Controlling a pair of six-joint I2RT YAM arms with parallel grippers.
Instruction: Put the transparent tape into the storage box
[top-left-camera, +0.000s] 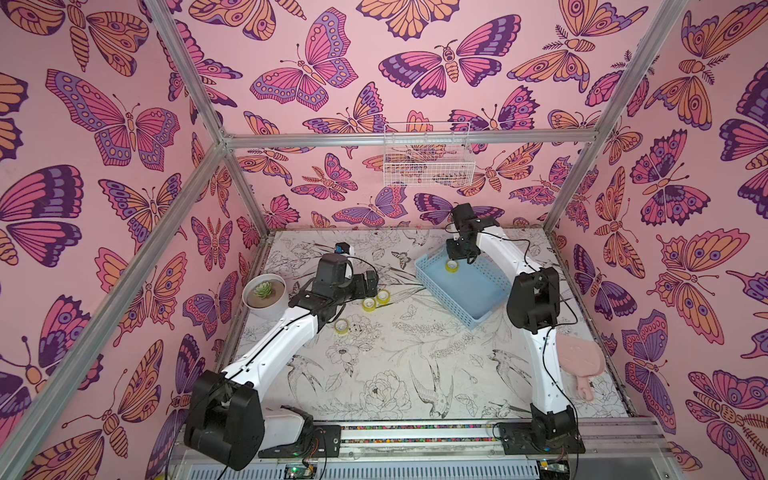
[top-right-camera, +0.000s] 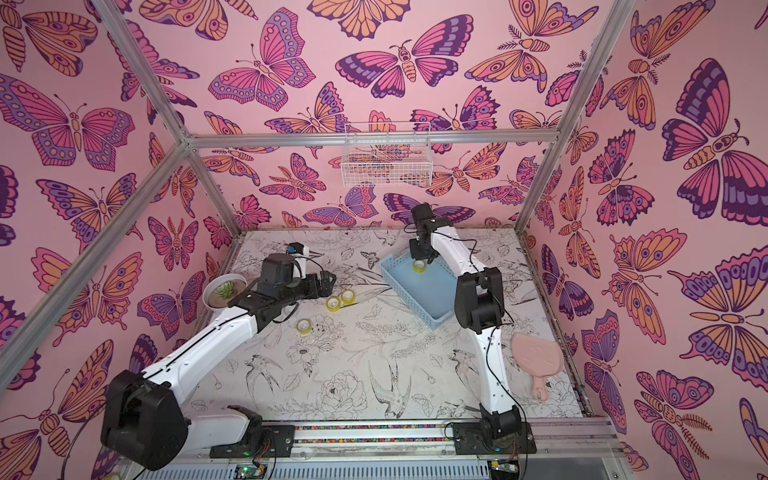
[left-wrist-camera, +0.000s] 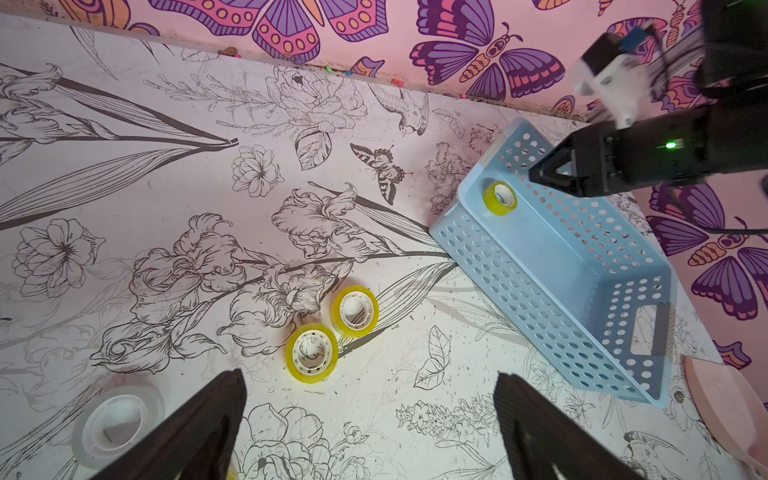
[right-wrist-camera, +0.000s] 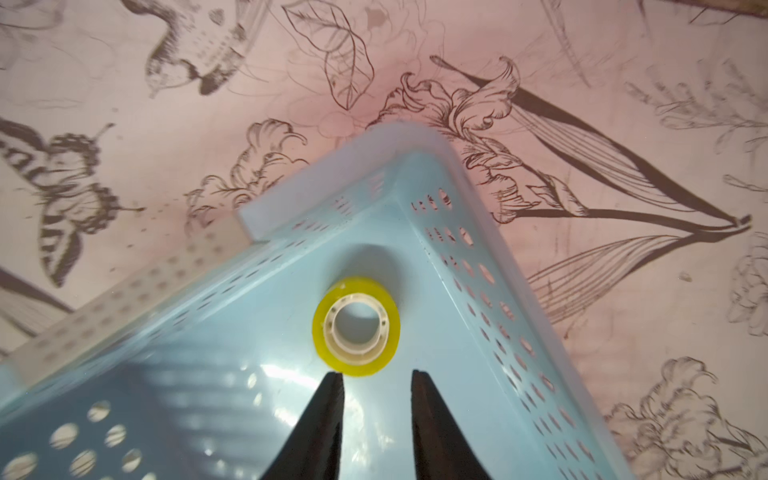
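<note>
A yellow tape roll (right-wrist-camera: 356, 360) lies inside the blue perforated storage box (left-wrist-camera: 520, 288), near one end. My right gripper hangs over the box just short of that roll, part open with nothing between its fingers. My left gripper is open above the table, left of the box. Below it lie two yellow rolls (left-wrist-camera: 312, 369) close together and a clear roll (left-wrist-camera: 88, 432); part of another yellow roll shows at the bottom edge of the left wrist view.
A potted succulent (top-left-camera: 264, 308) stands at the far left. A pink board (top-right-camera: 536, 352) lies at the right edge. A white wire basket (top-left-camera: 428, 172) hangs on the back wall. The front middle of the table is clear.
</note>
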